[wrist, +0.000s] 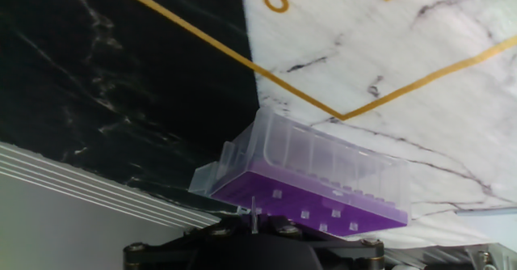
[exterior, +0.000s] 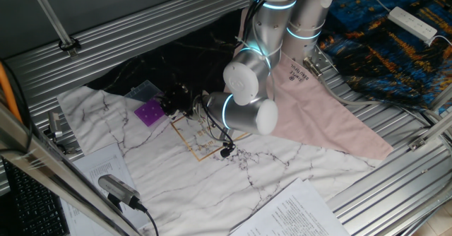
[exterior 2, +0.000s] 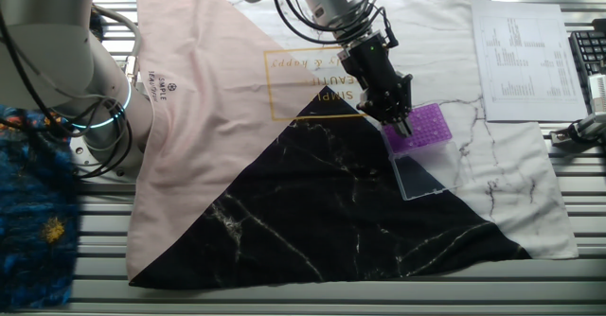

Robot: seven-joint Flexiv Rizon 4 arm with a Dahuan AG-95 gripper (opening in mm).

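A purple-topped rack with clear walls lies on the cloth, several small clear pieces showing on its purple face. The same purple rack has a clear open lid spread beside it, over the border of the black and white cloth. My black gripper points down at the rack's edge nearest the arm, overlapping it in this view; whether they touch is unclear. In the wrist view the gripper sits along the bottom edge, a thin pale upright sliver at its middle. The gap between its fingers cannot be made out.
The cloth has pink, black and white marble parts and a gold-framed print. Paper sheets lie at its front edge, and a grey device with a cable stands to the left. White cloth in the middle is clear.
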